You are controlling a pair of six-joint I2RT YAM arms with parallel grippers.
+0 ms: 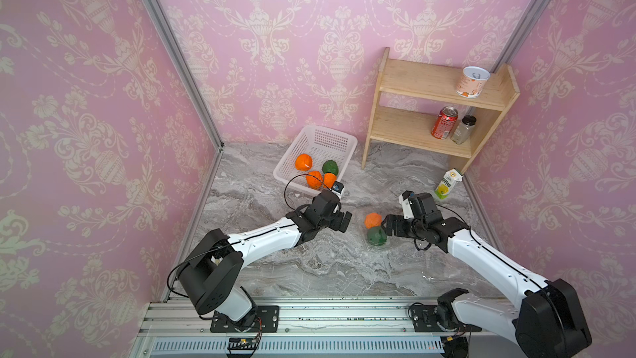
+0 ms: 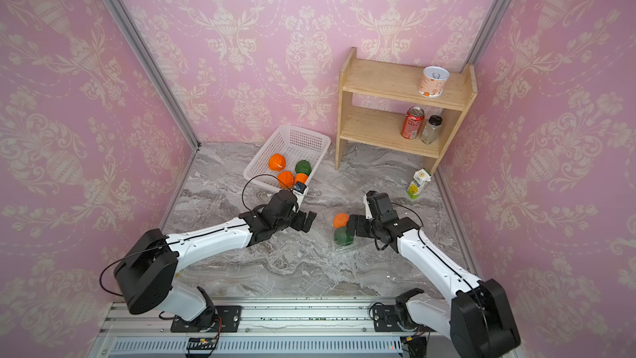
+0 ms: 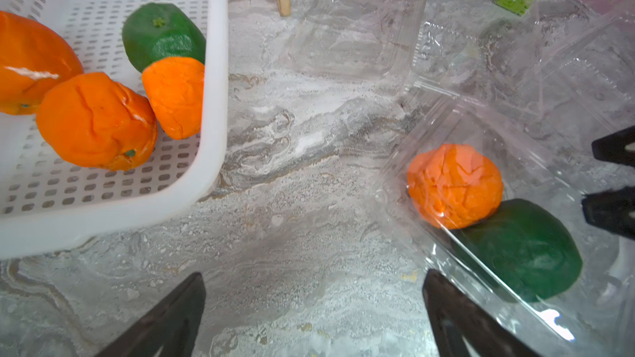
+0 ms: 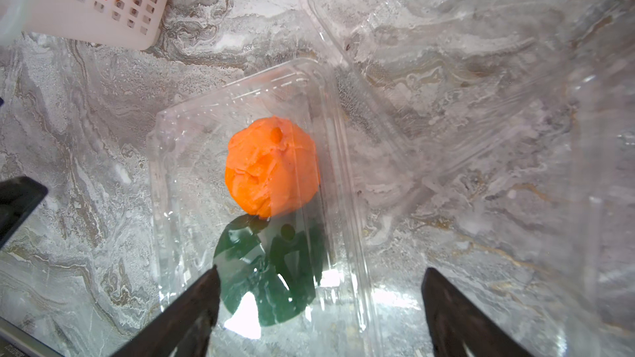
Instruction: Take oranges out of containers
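Note:
An orange fruit (image 3: 455,185) and a dark green fruit (image 3: 526,250) sit side by side in a clear plastic container (image 4: 158,178) on the table's middle. My right gripper (image 1: 391,226) is open just right of that container, with nothing gripped. To the container's left, my left gripper (image 1: 342,221) hangs open and empty, near the front of the white basket (image 3: 215,79). Inside the basket lie a large orange fruit (image 1: 303,161), a second orange one (image 3: 98,122), a smaller orange piece (image 3: 176,96) and a green fruit (image 3: 162,36).
More clear containers (image 3: 476,46), hard to see, lie behind and right of the fruit. A wooden shelf (image 1: 404,126) with cans and a jar stands at the back right; a juice carton (image 1: 448,183) is beside it. Front table is clear.

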